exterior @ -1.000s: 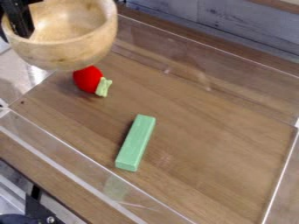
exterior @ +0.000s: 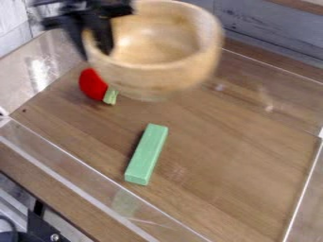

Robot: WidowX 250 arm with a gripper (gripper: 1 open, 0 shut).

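A wooden bowl [exterior: 158,66], blurred by motion, is held up in the air at the top of the view by my gripper [exterior: 94,33], which is shut on its left rim. Below and behind the bowl, at the left, a red object with a pale green end [exterior: 94,85] lies on the table [exterior: 228,170]. Its upper part is close to the bowl's edge in the image. A mint-green bar [exterior: 146,153] lies lengthwise near the middle of the table.
Clear plastic edging runs along the table's left, front and right sides. The right half of the tabletop is bare. A grey wooden wall stands behind.
My gripper has carried the bowl to the right, from the top left corner toward the top centre. The red object and the green bar have stayed in place.
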